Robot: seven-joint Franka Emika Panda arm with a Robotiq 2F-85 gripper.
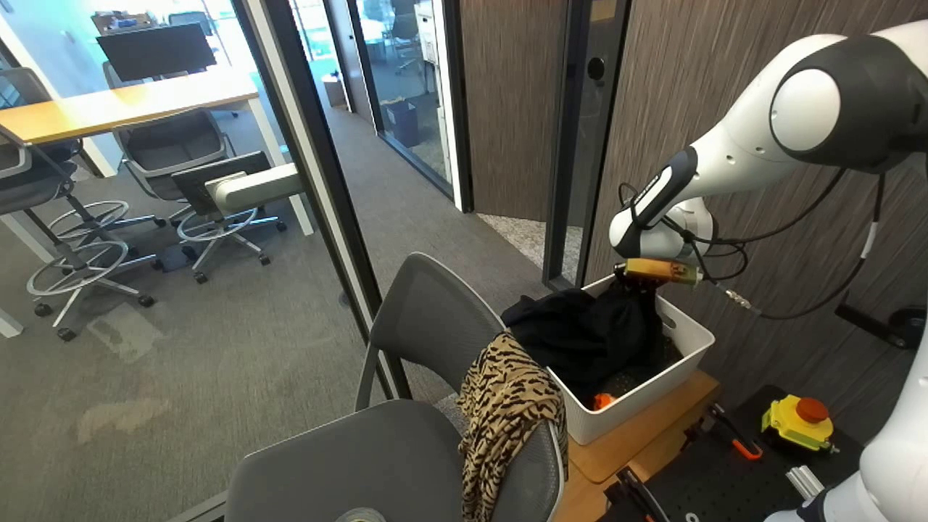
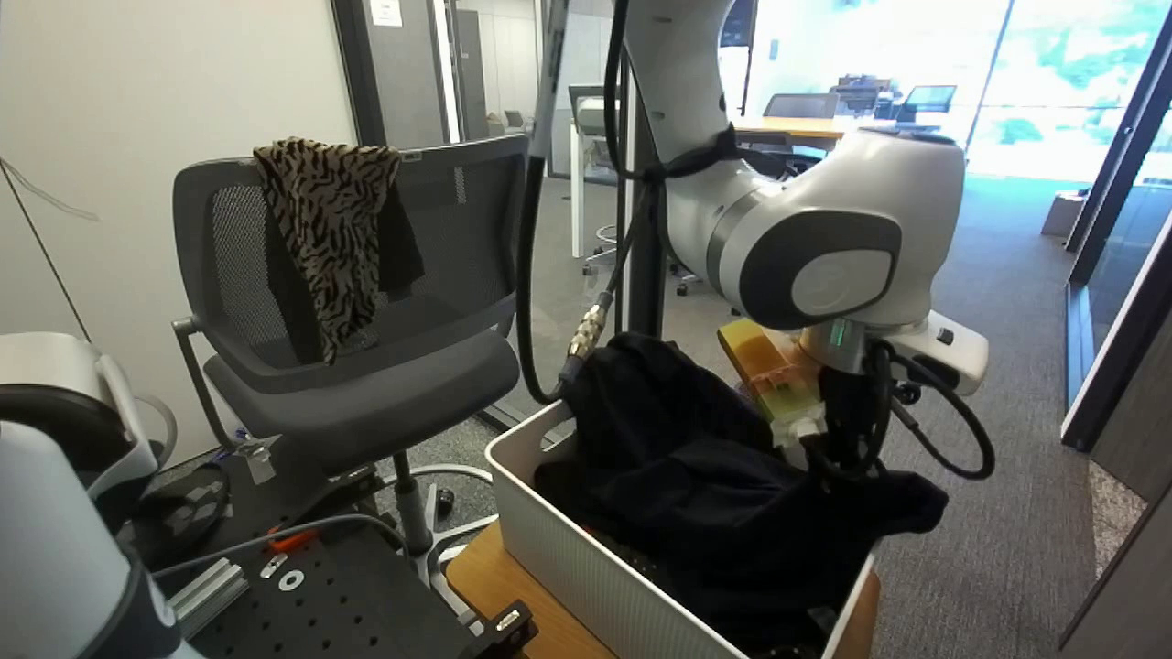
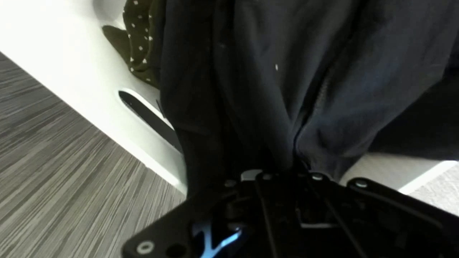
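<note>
A black garment [image 1: 600,335] fills much of a white basket [image 1: 639,404], and part of it rises toward my gripper [image 1: 637,291]. In exterior view 2 the garment [image 2: 703,494] spreads over the basket [image 2: 593,560], with one end draped across the far rim. My gripper [image 2: 835,450] is shut on this cloth; its fingertips are buried in the folds. From the wrist, dark folds [image 3: 266,86] run straight up to the gripper, covering the grip itself. A dark olive cloth with white dots [image 3: 140,43] lies inside the basket by its wall.
A grey chair [image 1: 339,461] with a tiger-striped cloth [image 1: 509,409] over its back stands beside the basket. The basket rests on a wooden surface [image 1: 600,461], close to the wood-panelled wall [image 1: 783,348]. A yellow emergency-stop box [image 1: 796,422] sits on the black board nearby.
</note>
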